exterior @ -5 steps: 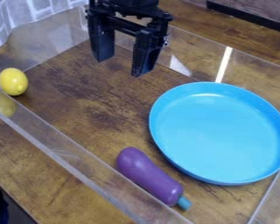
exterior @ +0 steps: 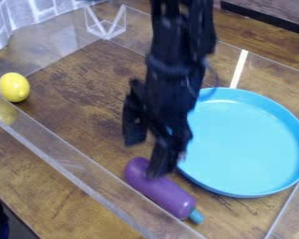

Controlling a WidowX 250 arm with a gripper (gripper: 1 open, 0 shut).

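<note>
My black gripper point(exterior: 156, 131) hangs blurred over the middle of the wooden board, its fingers apart and pointing down, just above a purple eggplant-like toy point(exterior: 163, 194) lying at the lower middle. Whether a fingertip touches the toy is unclear. A blue plate point(exterior: 249, 147) lies on the right, partly behind the gripper. A yellow lemon-like object point(exterior: 14, 87) lies at the far left.
Clear plastic walls point(exterior: 52, 159) edge the board along the front left and the back. The wooden surface point(exterior: 78, 103) just left of the gripper is bare.
My gripper has come down and forward from the back of the board toward the purple toy, now covering part of the plate's left side. The objects appear unmoved.
</note>
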